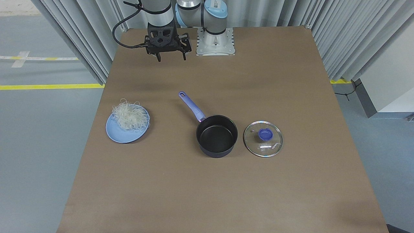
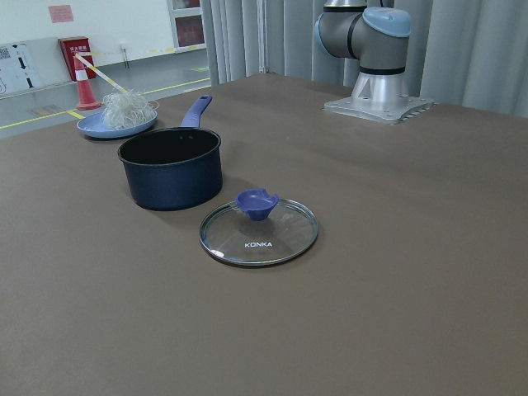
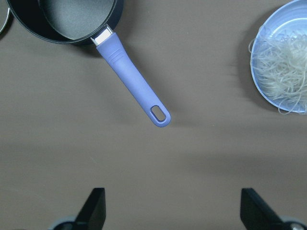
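Observation:
My gripper [image 1: 171, 58] hangs over the back of the table, open, with nothing between its fingers; in the wrist view its two fingertips sit at the bottom edge. A dark saucepan [image 1: 216, 143] with a lilac handle [image 3: 128, 72] stands upright, empty, at mid table, handle pointing back-left. A glass lid [image 1: 264, 147] with a blue knob [image 2: 256, 204] lies flat beside it at the right in the front view. A blue plate [image 1: 116, 134] at the left holds a pile of white noodle-like strands [image 1: 129, 116].
The brown table [image 1: 217, 194] is clear around these things, with wide free room at front and back. The robot's base plate [image 1: 215, 48] is at the back edge, with grey curtains behind.

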